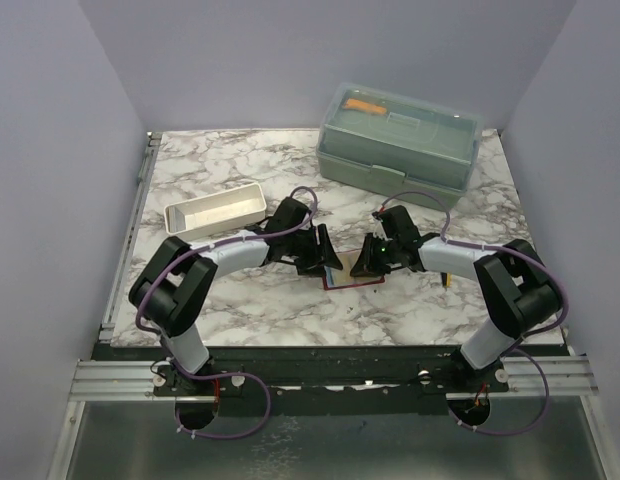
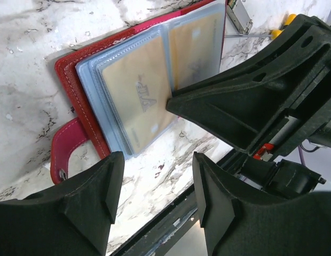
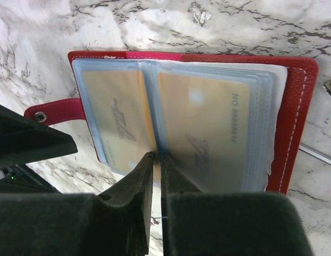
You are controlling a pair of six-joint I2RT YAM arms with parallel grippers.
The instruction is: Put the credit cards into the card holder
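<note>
The red card holder [image 1: 355, 284] lies spread flat on the marble table, its clear sleeves showing beige cards [image 2: 140, 93]. In the right wrist view, the left-hand card [image 3: 109, 104] sits in its sleeve, an orange-tinted strip along its edge by the fold. Over that fold, my right gripper has its fingertips almost together on the sleeve; whether a card edge is between them is hidden. My left gripper is open and empty, just off the holder's strap end. The snap strap [image 2: 67, 146] extends from that side.
An empty white tray [image 1: 176, 218] stands at the left. A teal lidded box [image 1: 395, 140] takes up the back right. Something yellow [image 1: 446, 280] lies right of the holder, under the right arm. Bare marble is free in front.
</note>
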